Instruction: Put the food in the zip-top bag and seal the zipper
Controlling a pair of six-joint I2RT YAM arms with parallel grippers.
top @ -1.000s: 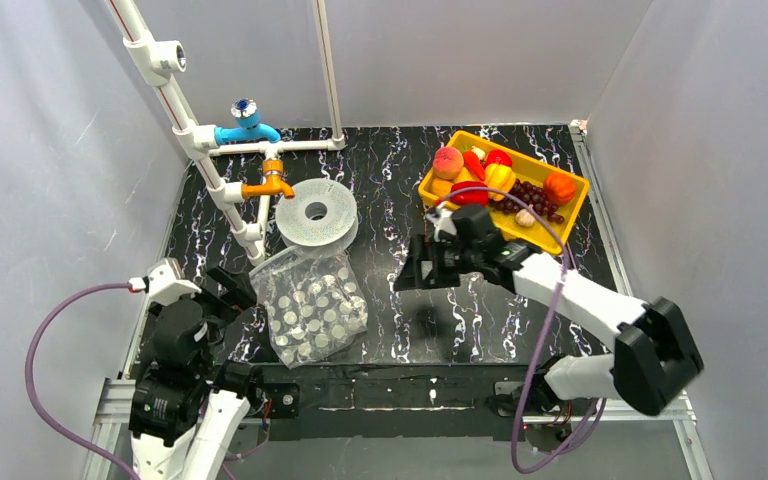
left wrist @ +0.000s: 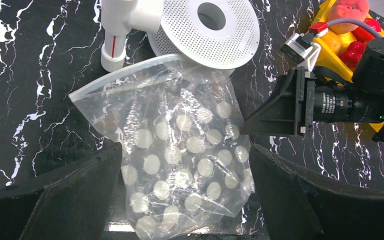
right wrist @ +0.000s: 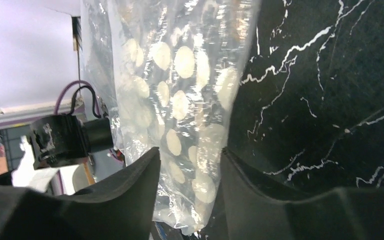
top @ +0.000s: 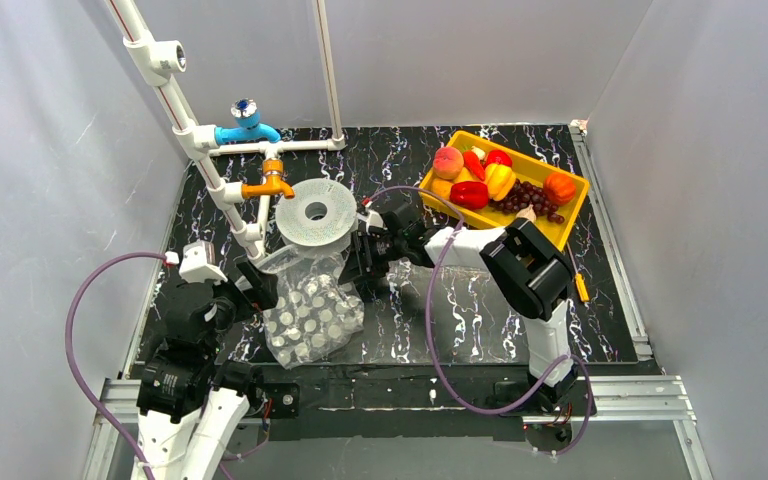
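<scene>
A clear zip top bag [top: 312,310] with whitish dots lies flat near the front of the table; its zipper strip [left wrist: 125,72] runs along the far edge. My left gripper [top: 262,284] is open at the bag's left side; its wrist view shows the bag between the widely parted fingers. At the bag's right edge is my right gripper [top: 354,268], its fingers [right wrist: 142,185] apart, with the bag's edge in the gap between them in view. Whether they touch the plastic I cannot tell. Toy food, including a peach [top: 448,162] and grapes [top: 532,198], fills a yellow tray [top: 566,228].
Right behind the bag stands a white perforated roll [top: 298,222], close to its zipper edge. White pipes [top: 222,192] with an orange tap [top: 268,187] rise at the back left. Bare dark tabletop [top: 440,330] lies right of the bag.
My right gripper has moved left from the open tabletop to the bag's right edge. My left gripper has come slightly right, to the bag's left side. The bag's right edge has shifted slightly left.
</scene>
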